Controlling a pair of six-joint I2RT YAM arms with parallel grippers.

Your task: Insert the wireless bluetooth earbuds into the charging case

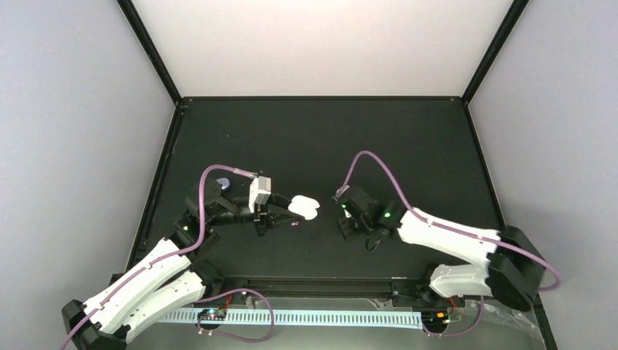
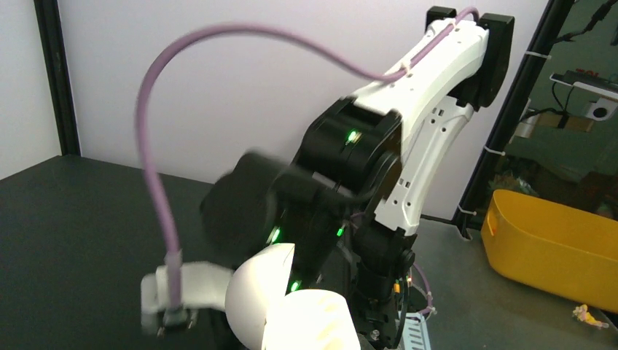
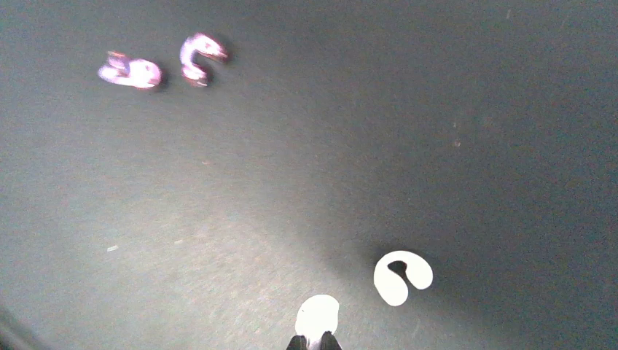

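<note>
The white charging case [image 1: 304, 207] stands with its lid swung up, and my left gripper [image 1: 288, 208] is shut on it above the table. In the left wrist view the lid and body of the case [image 2: 310, 321] fill the bottom middle. My right gripper is shut on a white earbud [image 3: 318, 312], held at its fingertips. A second white earbud [image 3: 403, 278] lies curled on the black table to the right. From above, the right arm hides its own fingertips and both white earbuds.
Two shiny purple earbuds, one lying flat [image 3: 131, 71] and one curved [image 3: 200, 58], lie at upper left in the right wrist view. A yellow bin [image 2: 554, 244] stands beyond the right arm. The far half of the black table [image 1: 313, 131] is clear.
</note>
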